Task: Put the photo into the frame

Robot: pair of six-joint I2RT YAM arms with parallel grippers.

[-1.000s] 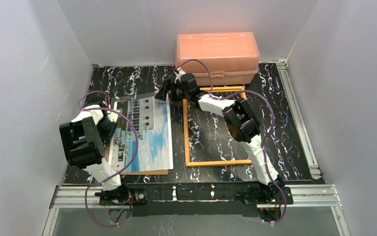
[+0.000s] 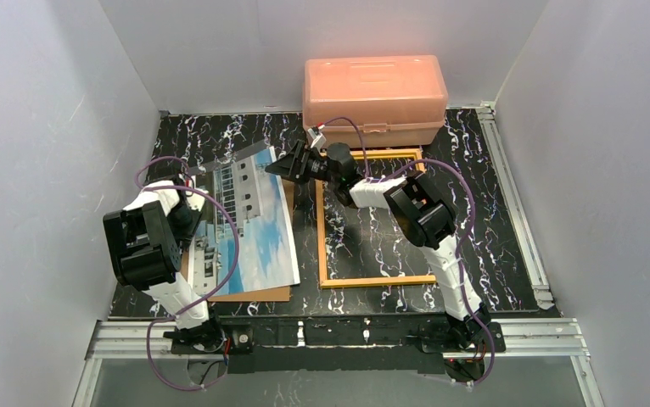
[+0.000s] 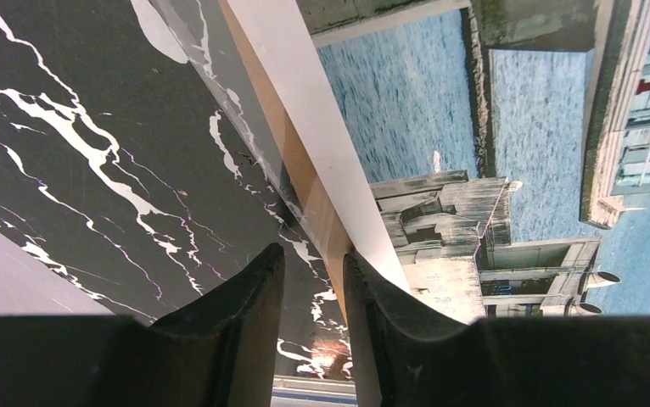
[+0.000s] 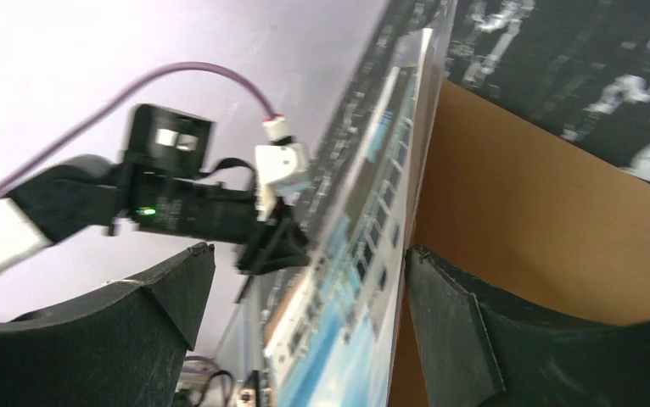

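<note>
The photo [image 2: 258,242] of white buildings and blue lies on the left of the table, its far right corner raised. My right gripper is open at that corner. In the right wrist view the lifted photo [image 4: 377,254] stands between the spread fingers, near the right one. Behind it lies brown backing [image 4: 542,203]. My left gripper is part open at the photo's left side; its right finger overlaps the white border [image 3: 330,161] in view, contact unclear. The yellow wooden frame [image 2: 322,246] lies empty, partly under the right arm.
A pink translucent box [image 2: 375,93] stands at the back wall, close to the frame's far side. A clear sheet [image 3: 245,110] sticks out past the photo's edge. Bare marble table [image 2: 500,254] shows right of the frame. Purple cables loop over both arms.
The photo's far right corner has risen and bent inward, uncovering brown backing beside it. My right gripper came slightly nearer. The left arm stays put.
</note>
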